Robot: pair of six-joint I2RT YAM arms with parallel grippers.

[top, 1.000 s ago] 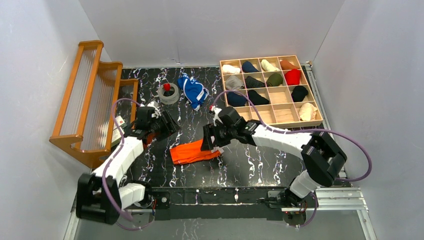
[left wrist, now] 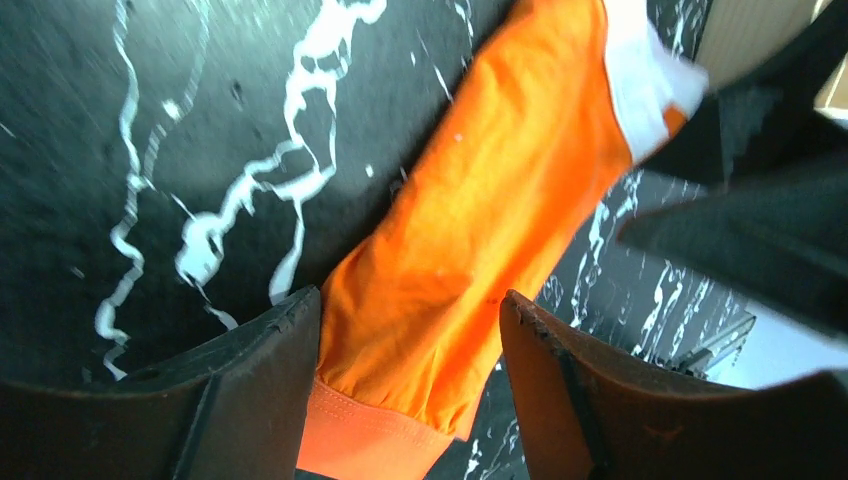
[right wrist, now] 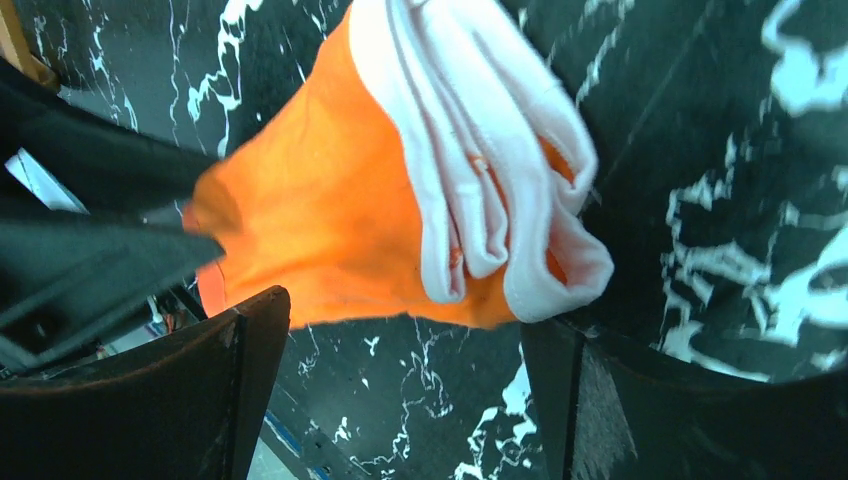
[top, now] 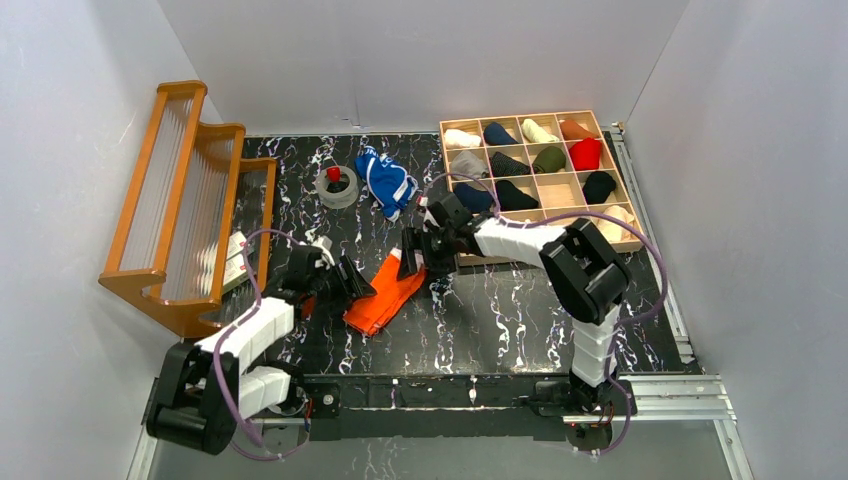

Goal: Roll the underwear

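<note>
The orange underwear point(top: 385, 295) lies folded into a narrow strip, slanting across the dark tabletop. Its white waistband point(right wrist: 480, 180) forms the far end and bunches up in loose folds in the right wrist view. My left gripper is part open over the near end, a finger on either side of the orange cloth point(left wrist: 440, 270); whether they touch it I cannot tell. At the waistband end stands my right gripper, open, its fingers apart in front of the white folds.
A divided wooden box point(top: 568, 192) with rolled garments stands at back right. Blue-and-white cloth point(top: 385, 182) and a grey tape roll point(top: 337, 187) lie at the back. On the left is a wooden rack point(top: 165, 200). Front right tabletop is clear.
The underwear has swung from nearly level to a steeper slant, its right end moving toward the back. My right gripper moved back and left; my left gripper came forward to the cloth.
</note>
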